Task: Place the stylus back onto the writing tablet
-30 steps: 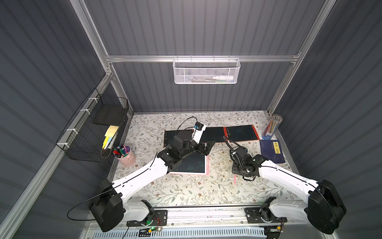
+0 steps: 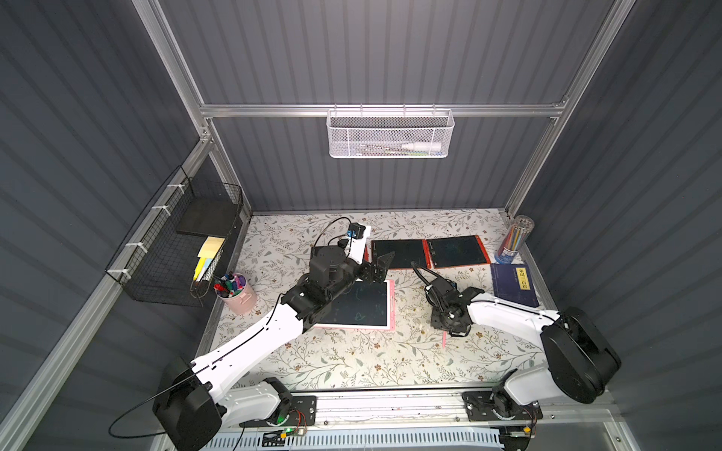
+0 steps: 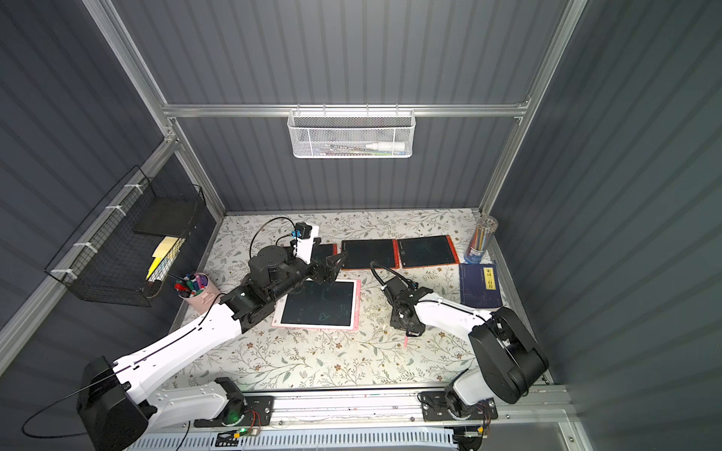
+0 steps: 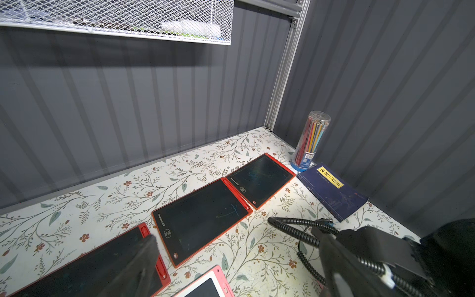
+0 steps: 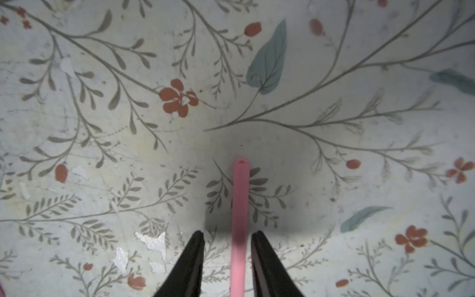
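A pink stylus (image 5: 241,188) lies on the floral table, under my right gripper, whose fingers are apart on either side of it with gaps visible. The black-screened writing tablet with a pink edge (image 3: 316,303) lies left of the stylus, partly hidden by my left arm in the top left view. My left gripper (image 2: 379,267) hangs above that tablet; its fingers show blurred and apart in the left wrist view, nothing between them.
Several red-framed tablets (image 2: 456,251) line the back. A blue book (image 2: 511,284) and a pencil tube (image 2: 515,236) stand at the right, a pink pen cup (image 2: 240,299) at the left.
The right arm has moved slightly left over the stylus. The left arm has shifted a little left and up from one second ago.
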